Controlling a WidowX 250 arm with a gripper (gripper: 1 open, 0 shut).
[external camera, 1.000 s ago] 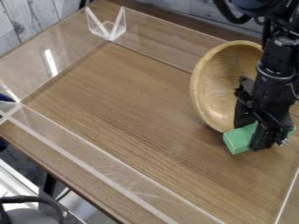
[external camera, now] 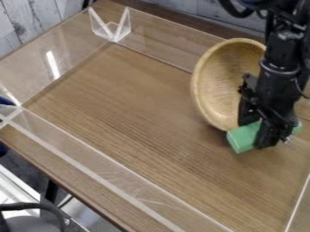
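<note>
My black gripper point(external camera: 264, 122) reaches down at the right of the camera view, shut on a green object point(external camera: 245, 140) that lies low on the wooden table at the bowl's near side. The fingers hide part of the green object. A large tan wooden bowl point(external camera: 215, 82) is behind the gripper, tilted, and partly hidden by the arm.
The wooden table point(external camera: 121, 109) is clear across its left and middle. Clear panels edge it at the back and front left. A black object point(external camera: 31, 222) is at the bottom left corner.
The gripper and green object have shifted slightly left and up in the view. The bowl looks slightly shifted left as well.
</note>
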